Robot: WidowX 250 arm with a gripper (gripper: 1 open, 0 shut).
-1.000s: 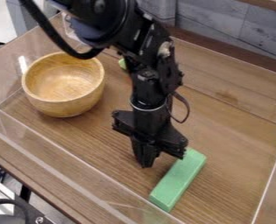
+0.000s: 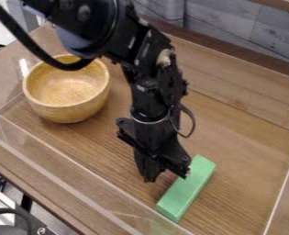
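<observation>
My black gripper (image 2: 151, 168) is low over the wooden table, just left of a green rectangular block (image 2: 186, 188) lying at the front right. Its fingertips are close together, with nothing visible between them. A yellow wooden bowl (image 2: 67, 92) stands at the back left, to the left of the arm.
The wooden table (image 2: 238, 110) is clear at the back right and right. Its front edge runs along the lower left, with dark cables nearby. A wall or raised edge runs along the back.
The arm has shifted slightly over the last second, staying left of the green block. The bowl and green block look unmoved.
</observation>
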